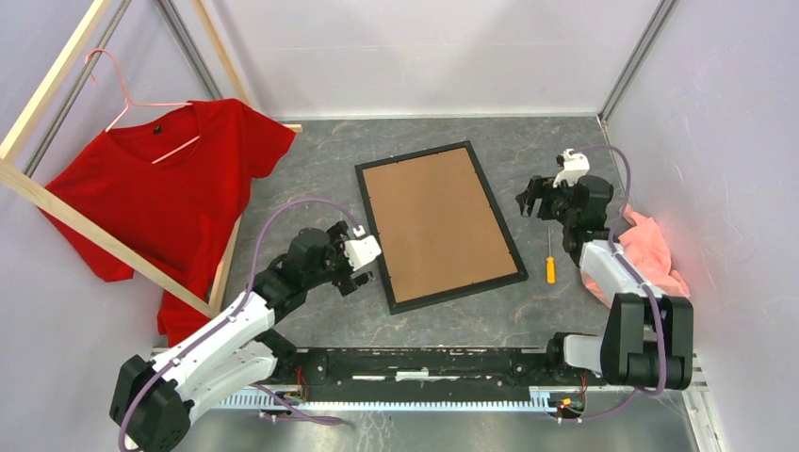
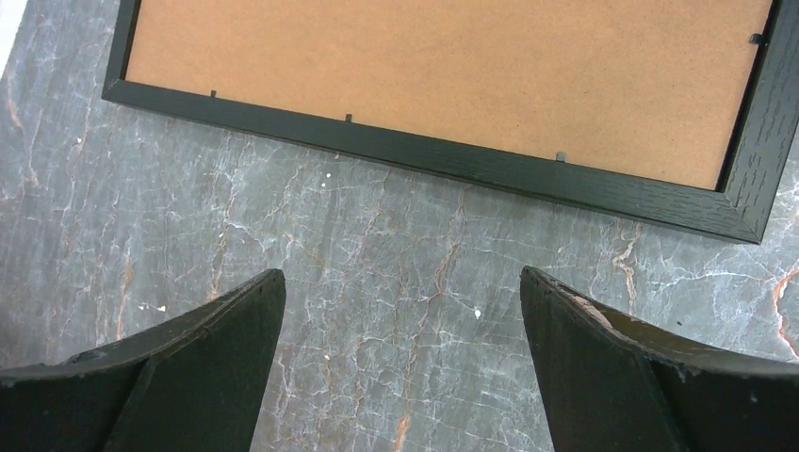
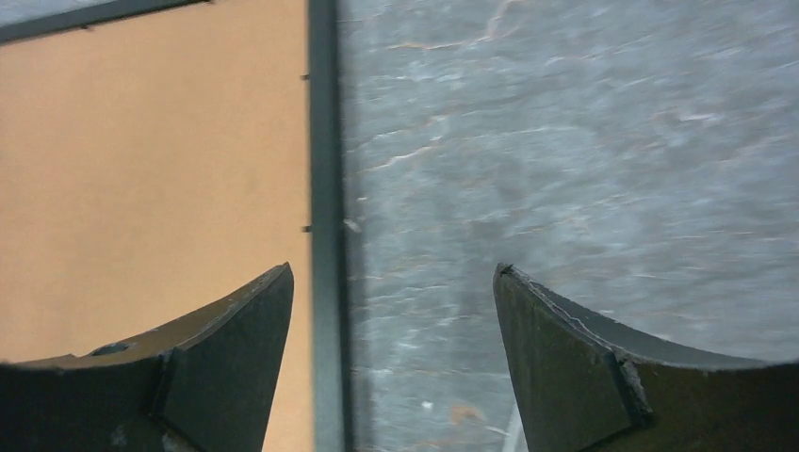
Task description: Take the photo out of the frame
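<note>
Face down on the grey table lies the black picture frame (image 1: 495, 209), slightly rotated, its brown backing board (image 1: 438, 226) showing and no photo visible. Small dark metal tabs (image 2: 349, 119) stick out along the frame's inner edge. My left gripper (image 1: 354, 257) is open just left of the frame, with only bare table between its fingers in the left wrist view. At the right side of the frame, my right gripper (image 1: 528, 200) is open too; nothing is held in it. In the right wrist view the frame's long side (image 3: 328, 198) runs between the fingers.
An orange-handled screwdriver (image 1: 550, 269) lies right of the frame, close below my right gripper. Pink cloth (image 1: 648, 252) is heaped by the right wall. A red T-shirt (image 1: 179, 188) hangs on a wooden rack at left. Bare table remains behind the frame.
</note>
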